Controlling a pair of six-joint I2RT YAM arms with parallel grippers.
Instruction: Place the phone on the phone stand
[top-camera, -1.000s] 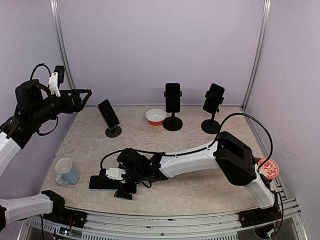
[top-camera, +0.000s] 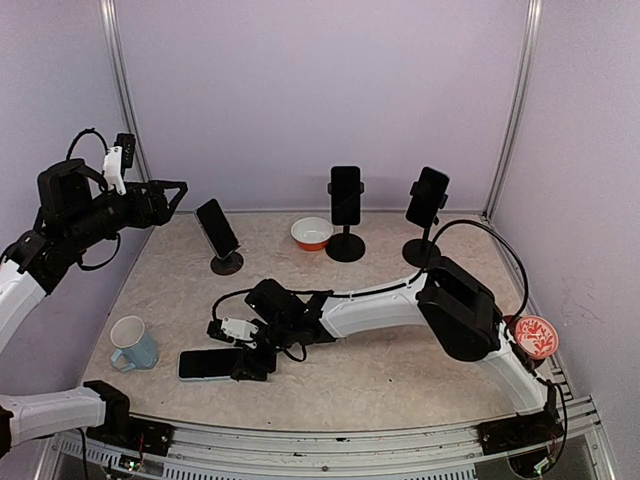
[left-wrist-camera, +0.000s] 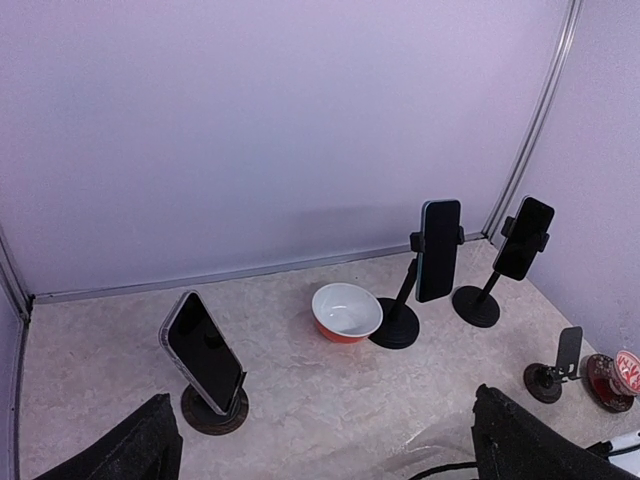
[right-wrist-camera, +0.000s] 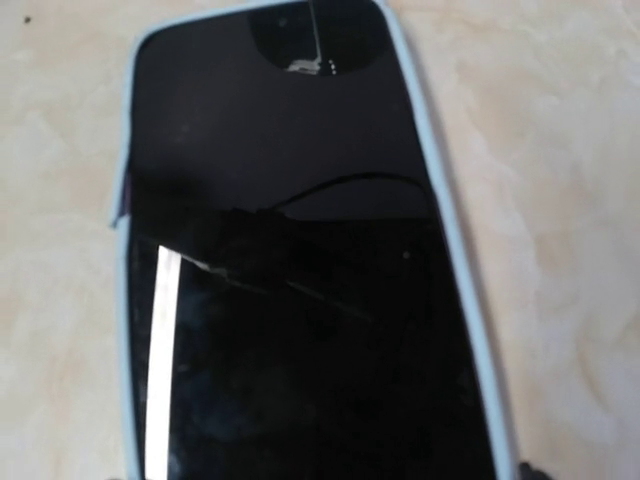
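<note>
A phone (top-camera: 205, 365) in a light blue case lies face up at the table's front left; its screen (right-wrist-camera: 300, 340) fills most of the right wrist view. My right gripper (top-camera: 255, 365) is low over the phone's right end; its opening can't be made out. My left gripper (top-camera: 170, 200) hangs raised at the left, open and empty. At the back stand phone stands: one (top-camera: 227, 262) holding a tilted phone, two others (top-camera: 345, 247) (top-camera: 420, 252) with upright phones. A small stand (left-wrist-camera: 543, 385) shows at the right in the left wrist view, mostly hidden from above by my right arm.
A light blue mug (top-camera: 135, 343) stands left of the phone. A red-and-white bowl (top-camera: 312, 233) is at the back centre. A red patterned object (top-camera: 536, 336) sits at the right edge. The front right table is clear below the right arm.
My right arm has shifted slightly up in the top view and a little right at the gripper, still over the phone. The left arm moved slightly right.
</note>
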